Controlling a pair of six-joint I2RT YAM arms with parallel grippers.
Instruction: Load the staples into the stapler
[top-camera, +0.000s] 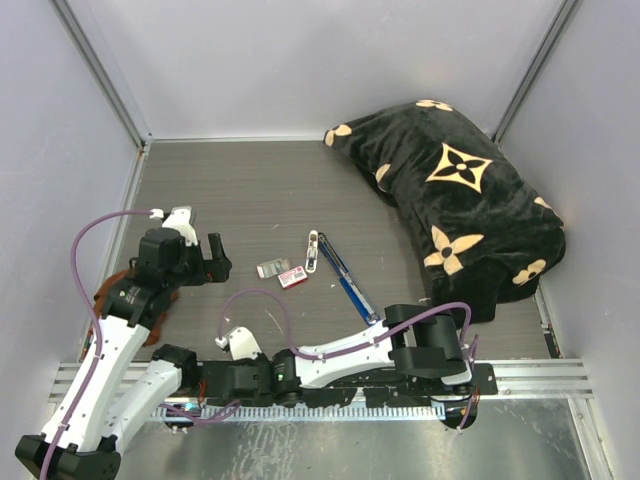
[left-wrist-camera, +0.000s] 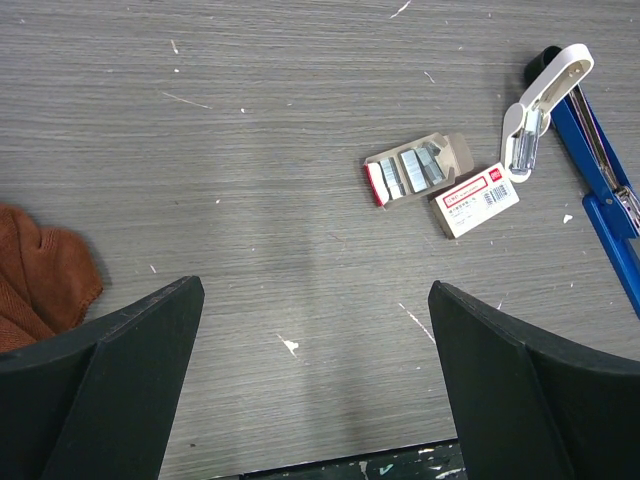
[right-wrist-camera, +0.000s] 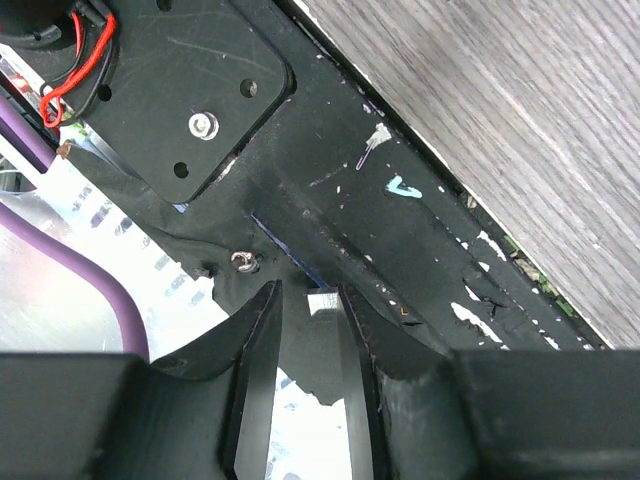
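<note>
In the top view, the long blue stapler (top-camera: 346, 277) lies opened out on the table, a small white stapler-like device (top-camera: 312, 251) beside it. An opened box of staples (left-wrist-camera: 412, 170) touches a red-and-white staple box (left-wrist-camera: 476, 201) in the left wrist view. My left gripper is wide open above bare table, left of the boxes. My right gripper is part open over the black front rail. A small silvery piece (right-wrist-camera: 322, 301) shows between its fingertips, close to the right one; whether it touches, I cannot tell.
A dark patterned cushion (top-camera: 458, 205) fills the right side. Brown cloth (left-wrist-camera: 42, 275) lies at the left edge. The black rail (right-wrist-camera: 400, 230) runs along the table's front. The table's back left is clear.
</note>
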